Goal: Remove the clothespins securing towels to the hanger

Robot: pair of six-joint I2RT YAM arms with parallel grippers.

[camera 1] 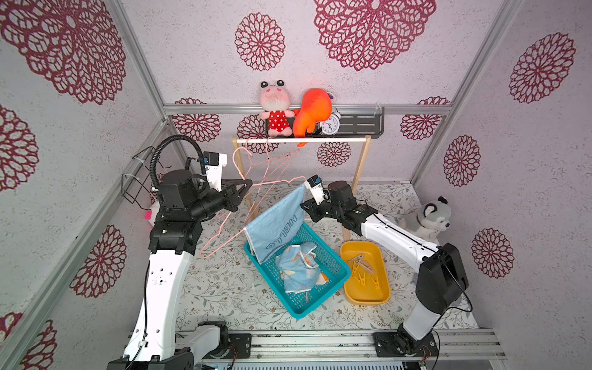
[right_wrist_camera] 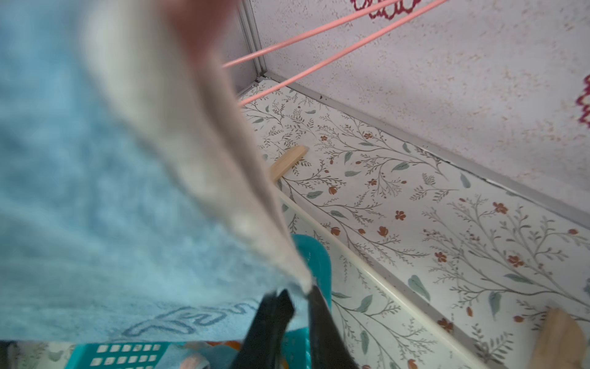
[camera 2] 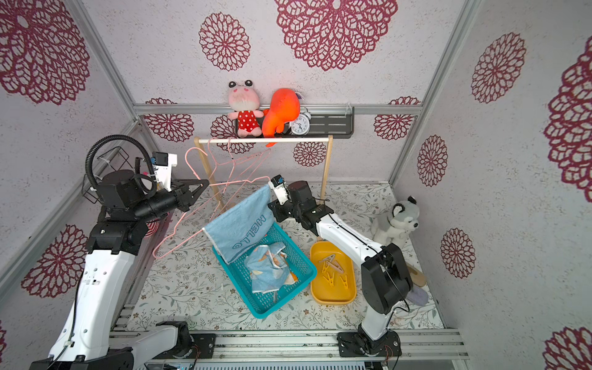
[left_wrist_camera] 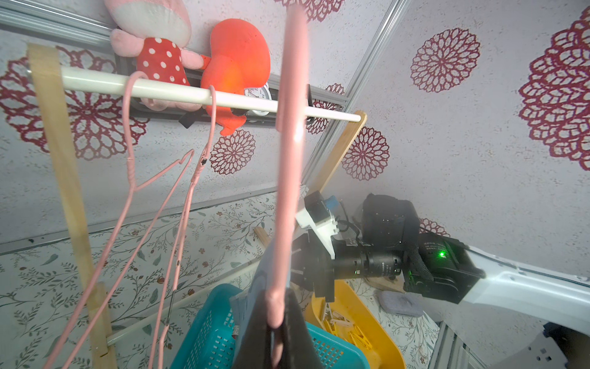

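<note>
My left gripper (camera 1: 248,183) is shut on a pink hanger (left_wrist_camera: 287,184), which passes upright between its fingers in the left wrist view. From that hanger slants a blue towel (camera 1: 274,225) lettered "HELLO", above the teal basket. At the towel's upper right corner stands my right gripper. Its fingers (right_wrist_camera: 270,323) are apart, and the towel's pale edge (right_wrist_camera: 270,246) comes down to their tips; how far it reaches between them is blurred. Several clothespins (camera 1: 363,271) lie in the yellow tray (camera 1: 370,300). I see no clothespin on the towel.
A teal basket (camera 1: 275,294) holds a crumpled towel (camera 1: 299,268). Behind, more pink hangers (left_wrist_camera: 129,160) hang from the white rod (camera 1: 339,140) of a wooden rack. A plush husky (camera 1: 429,219) sits on the right. Open floor lies left of the basket.
</note>
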